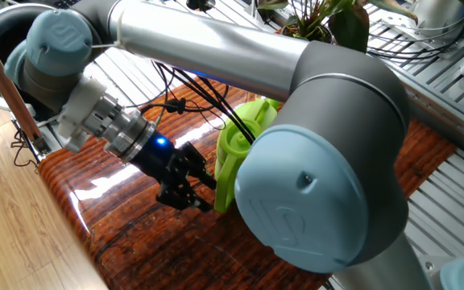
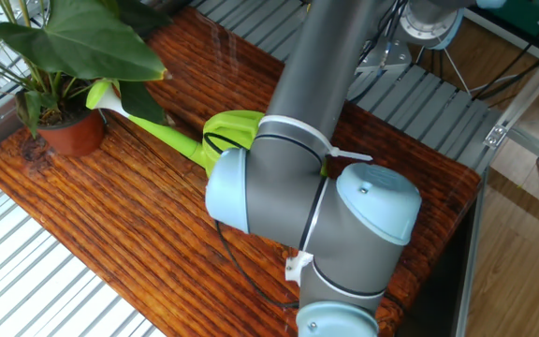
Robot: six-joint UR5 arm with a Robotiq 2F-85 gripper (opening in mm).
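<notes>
A green watering can (image 1: 234,145) stands on the brown wooden table, its handle (image 1: 224,187) on the side facing my gripper. My black gripper (image 1: 210,196) is open, fingers apart, with the tips right at the handle's lower part. Whether they touch it or reach around it I cannot tell. From the other side, the can's body (image 2: 227,131) shows partly behind the arm, its long spout (image 2: 165,139) running toward a potted plant (image 2: 71,133). The arm hides my gripper and the handle in that view.
The plant's broad leaves (image 2: 101,37) hang over the spout's end. Black cables (image 1: 208,97) run down past the can. The near part of the glossy wooden table (image 1: 159,250) is clear.
</notes>
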